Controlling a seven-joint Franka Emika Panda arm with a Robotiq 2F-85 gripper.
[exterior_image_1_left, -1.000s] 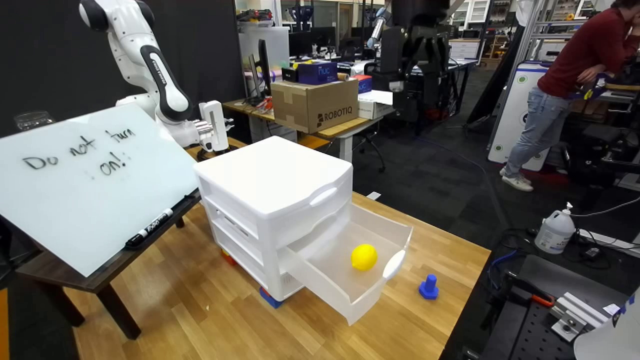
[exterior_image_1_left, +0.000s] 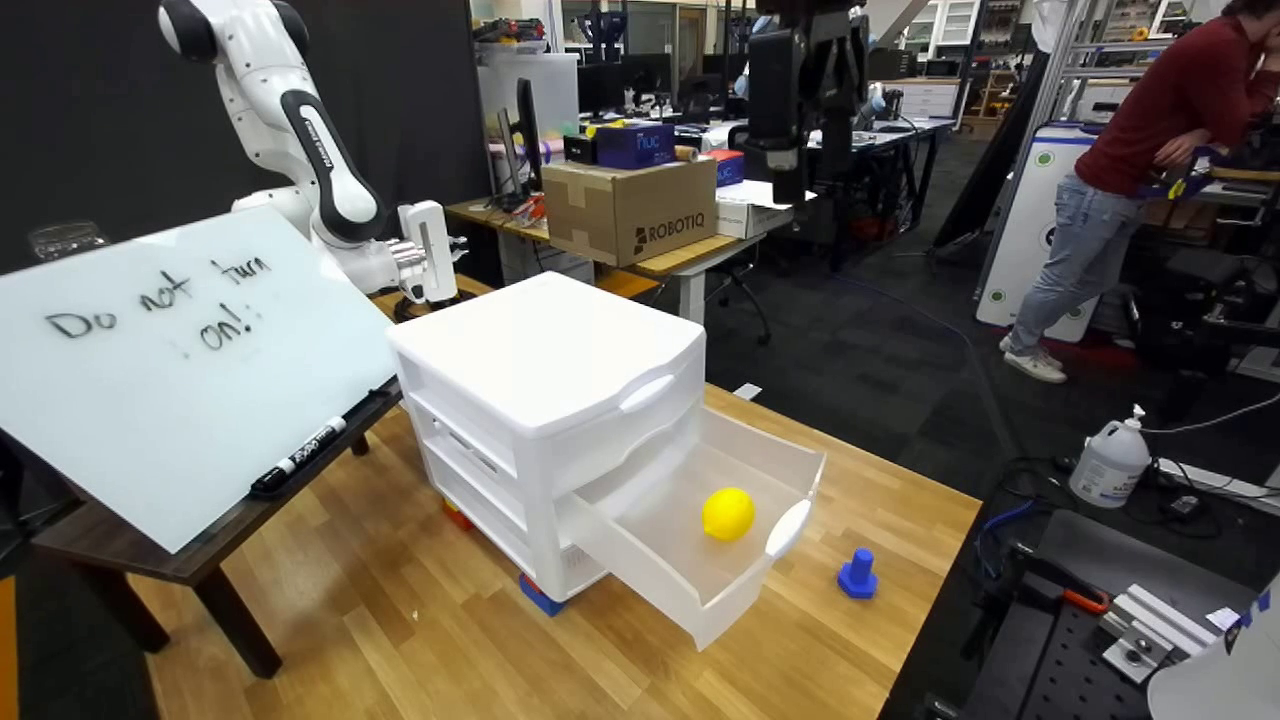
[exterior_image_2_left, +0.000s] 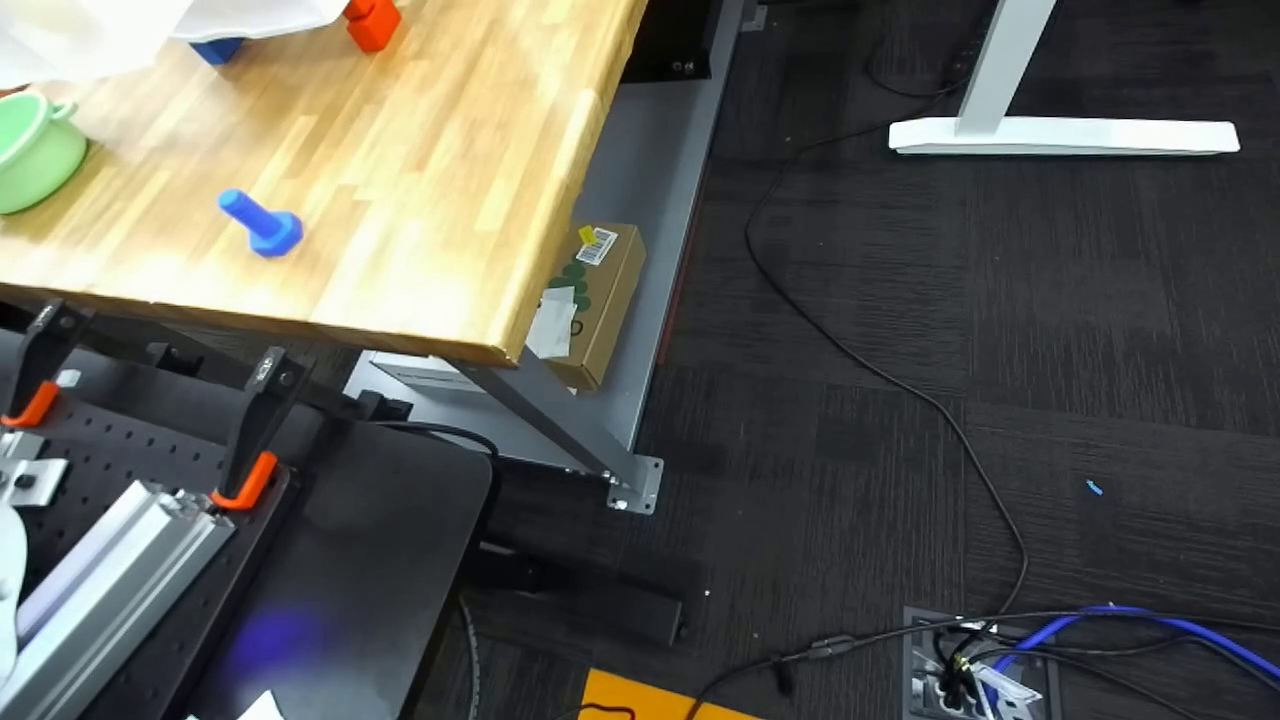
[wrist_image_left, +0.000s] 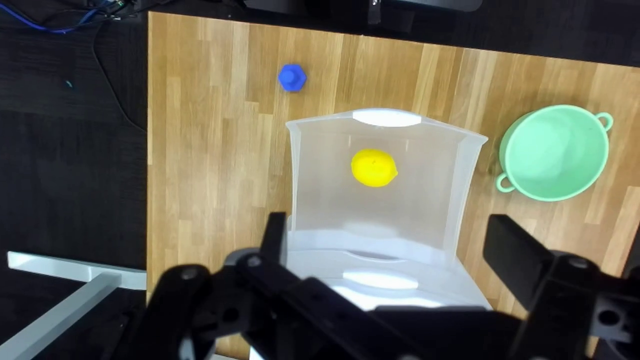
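My gripper is open and empty, its two fingers spread wide in the wrist view. In exterior view 1 it hangs high at the top, well above the table. Below it a clear drawer (exterior_image_1_left: 654, 564) is pulled out of the white drawer unit (exterior_image_1_left: 546, 348). A yellow lemon (wrist_image_left: 373, 168) lies on the drawer floor, towards the front handle. On the wood beyond the drawer front stands a blue bolt-shaped piece (wrist_image_left: 292, 78), head down. The green pot (wrist_image_left: 555, 153) with two handles sits to the drawer's right in the wrist view.
A whiteboard (exterior_image_1_left: 192, 348) on a dark stand flanks the unit in exterior view 1. Small coloured blocks (exterior_image_1_left: 542, 595) show under the unit. Bare table (wrist_image_left: 210, 150) lies left of the drawer in the wrist view. Clamps (exterior_image_2_left: 264, 414) stand off the table's edge.
In exterior view 1 my gripper has shifted slightly left. Drawer, lemon and blue piece have stayed in place.
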